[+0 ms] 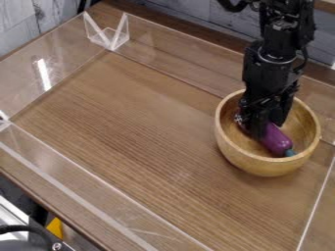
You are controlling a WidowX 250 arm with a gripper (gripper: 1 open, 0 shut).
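Observation:
A black robot arm (272, 61) reaches down from the top right into a round wooden bowl (241, 155). Its gripper (264, 124) is low inside the bowl at a purple object (276, 141) with a teal end. The fingers are dark and partly hidden against the bowl's inside, so whether they hold the object is unclear.
The wooden table (118, 127) is mostly clear to the left and front of the bowl. A clear plastic V-shaped piece (108, 31) stands at the back left. A small yellow item (55, 227) is off the table's edge at the lower left.

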